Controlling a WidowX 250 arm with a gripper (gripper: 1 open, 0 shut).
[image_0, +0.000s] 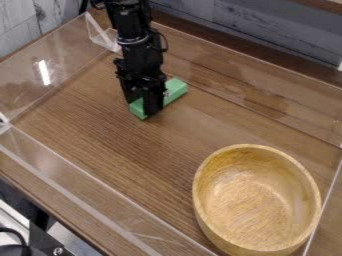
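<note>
At the upper middle of the camera view, the black arm reaches down to its gripper, which is at a green rectangular object lying on the wooden table. The gripper's dark body covers part of the green object. It looks closed on that object, though the fingertips are hard to make out against it.
A large tan round bowl sits at the lower right. The middle and left of the tabletop are clear. Walls border the table at the back, and cables show at the lower left edge.
</note>
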